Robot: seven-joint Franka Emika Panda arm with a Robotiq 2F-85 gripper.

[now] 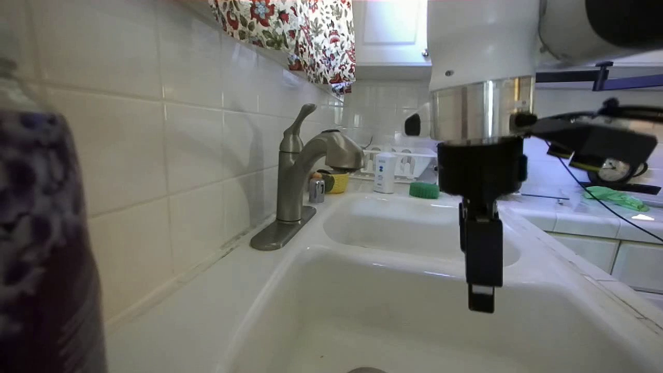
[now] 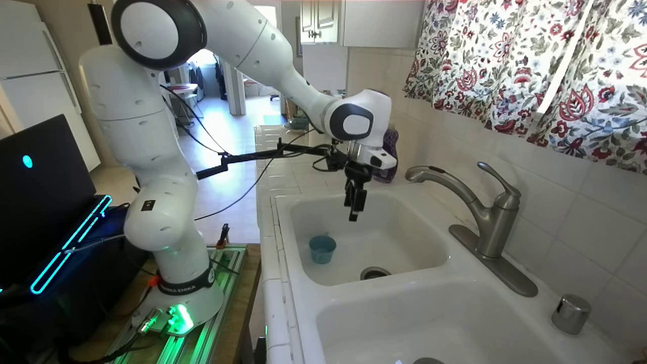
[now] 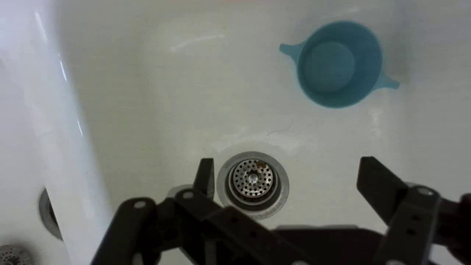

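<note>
A small blue cup with two side tabs [image 3: 332,66] stands upright on the floor of one sink basin; exterior view 2 shows the same cup [image 2: 322,249] near that basin's counter-side wall. My gripper is open, its fingers wide apart with only the basin floor and drain seen between them. It hangs pointing down above the basin, apart from the cup, as the gripper [image 2: 356,209] in exterior view 2 also shows. From the wrist, the cup lies beyond the fingertips, towards the upper right. Exterior view 1 shows the gripper [image 1: 481,298] side-on, and the cup is out of sight there.
A drain [image 3: 252,183] sits in the basin floor. The metal faucet [image 2: 494,212] rises at the wall side, and a divider [image 2: 388,288] separates the two basins. A dark purple bottle [image 1: 46,242] stands at the left. The second basin [image 2: 436,327] looks clear.
</note>
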